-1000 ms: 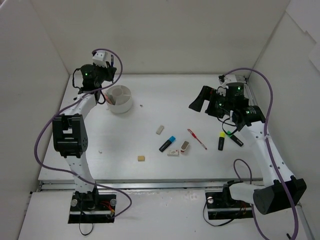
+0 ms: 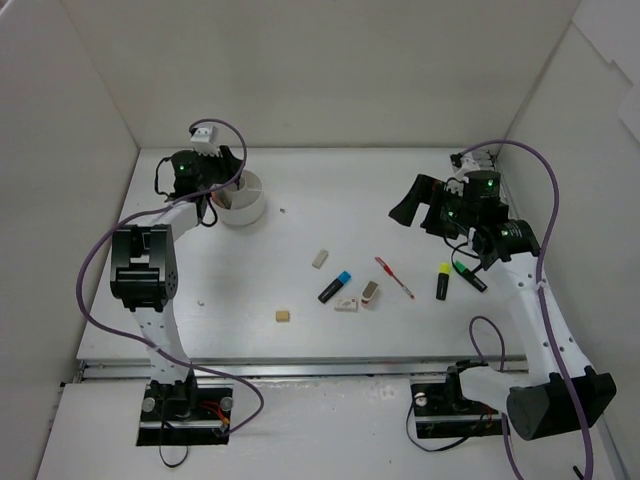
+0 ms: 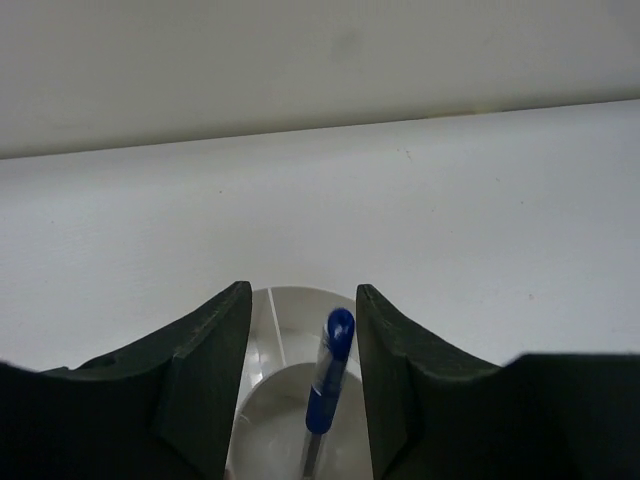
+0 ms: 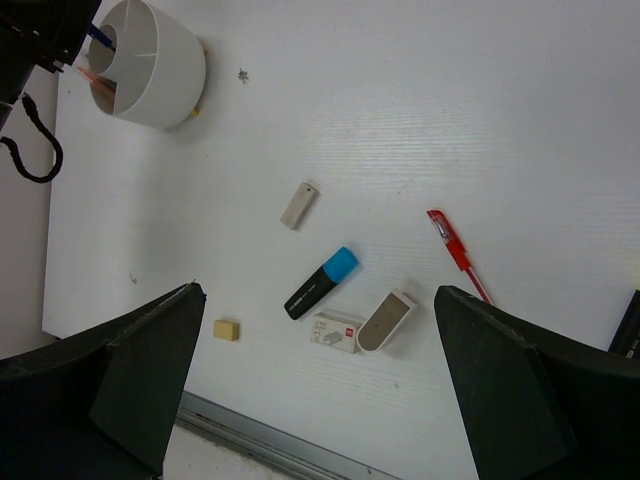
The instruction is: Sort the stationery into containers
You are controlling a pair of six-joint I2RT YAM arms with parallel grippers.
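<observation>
My left gripper is over the white divided holder (image 2: 245,207) at the back left; a blue pen (image 3: 322,400) stands in a compartment, between the part-open fingers as seen from above. My right gripper hangs open over the right side. Loose on the table lie a grey piece (image 4: 299,205), a blue-capped marker (image 4: 315,288), a white box (image 4: 335,331), a rounded block (image 4: 385,322), a red pen (image 4: 452,244), a small tan block (image 4: 226,330), and yellow-capped (image 2: 442,286) and green-capped (image 2: 474,279) markers.
Walls enclose the table (image 2: 310,200) at the back and sides, with a metal rail (image 2: 300,369) along the front edge. The back middle of the table is clear.
The left gripper has moved down over the holder, bringing the blue pen lower into it, and its fingers now stand apart from the pen. The right arm has shifted slightly right.
</observation>
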